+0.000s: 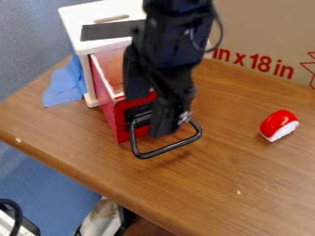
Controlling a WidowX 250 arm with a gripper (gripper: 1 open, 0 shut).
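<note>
The black gripper point(157, 112) reaches down from the top of the view onto the front of a red drawer point(121, 116), by its black loop handle point(161, 149). The gripper's body covers much of the drawer, and I cannot tell whether its fingers are open or shut. The drawer, with a pinkish inside, sits in front of a white wooden box point(81, 23) with a dark top strip.
A red and white mouse-like object point(278, 125) lies on the right of the wooden table point(222, 194). A blue cloth point(64, 86) is at the left, and a cardboard box point(264, 37) stands behind. The table's right front is clear.
</note>
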